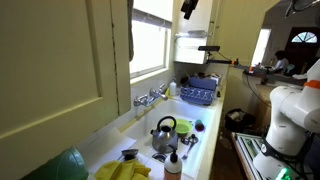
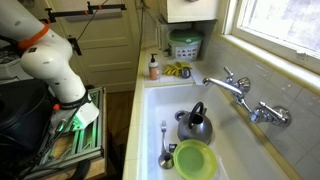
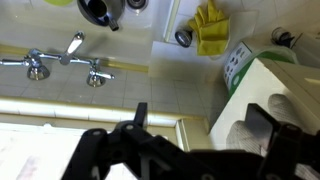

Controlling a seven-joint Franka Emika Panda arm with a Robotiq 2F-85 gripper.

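Observation:
Most of my gripper lies low in the wrist view, its dark fingers (image 3: pixel 140 113) standing wide apart with nothing between them. Below and right of the gap are grey folded cloths (image 3: pixel 245 138) inside a white-edged cabinet or shelf (image 3: pixel 268 82). Only a dark tip of the gripper shows at the top of exterior view 1. A kettle (image 2: pixel 195 125) stands in the white sink (image 2: pixel 160 98), beside a green bowl (image 2: pixel 195 160) and a ladle (image 2: pixel 165 155). Yellow gloves (image 3: pixel 211 25) lie on the counter near a green-and-white basket (image 3: pixel 240 65).
A wall faucet (image 2: pixel 235 88) reaches over the sink under the window (image 2: pixel 280 30). One soap bottle (image 2: pixel 154 68) stands at the counter's end. In exterior view 1, a large cabinet door (image 1: pixel 65 70) fills the left side. A dish rack (image 1: pixel 197 95) sits beyond the sink.

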